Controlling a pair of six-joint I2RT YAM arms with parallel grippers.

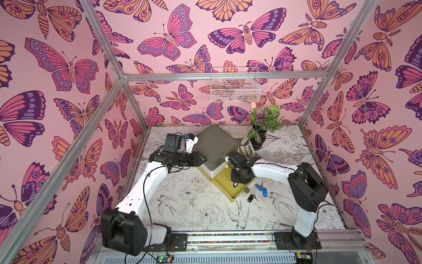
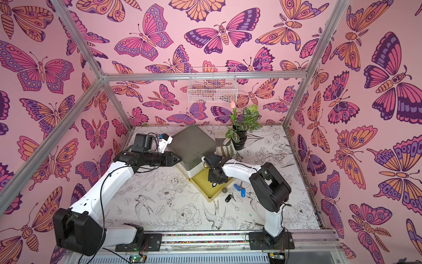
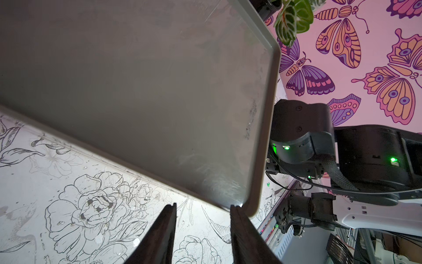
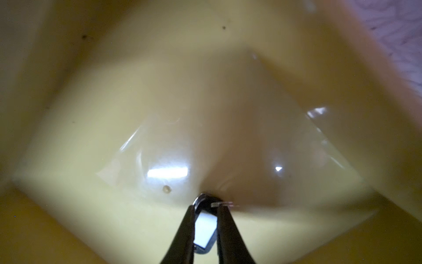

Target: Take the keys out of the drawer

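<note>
A pale key tag with a dark frame [image 4: 205, 228] and a small ring show below the fingers of my right gripper, which is shut but empty above the tag inside the yellow drawer [image 4: 66, 220]. From above, the tag [image 1: 235, 184] is just below that hand. Black keys [image 1: 251, 198] and blue-tagged keys [image 1: 261, 190] lie on the table, right of the drawer. My left gripper is open and empty at the left edge of the box's dark lid [image 3: 153, 96].
The drawer [image 1: 231, 200] sticks out from the box [image 1: 215, 143] toward the front. A potted plant [image 1: 258, 137] stands behind on the right, beside a striped object [image 1: 246, 148]. The front table [image 1: 189, 215] is clear.
</note>
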